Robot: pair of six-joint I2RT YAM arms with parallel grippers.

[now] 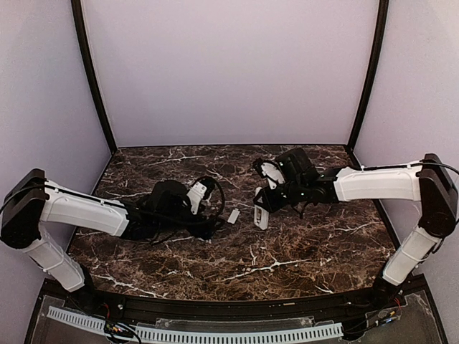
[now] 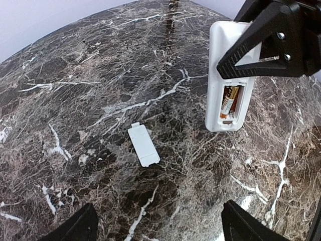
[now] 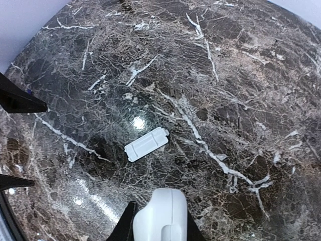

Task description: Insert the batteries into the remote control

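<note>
My right gripper (image 1: 267, 192) is shut on the white remote control (image 1: 261, 218), which it holds upright; in the left wrist view the remote's open compartment shows a battery (image 2: 229, 100) inside. The white battery cover lies flat on the marble table left of the remote, also seen in the right wrist view (image 3: 146, 144). My left gripper (image 1: 214, 221) hangs left of the cover with its fingers apart and nothing seen between them.
The dark marble table (image 1: 179, 272) is largely clear around the remote and cover, with pale walls at the back and sides and a frame rail along the front.
</note>
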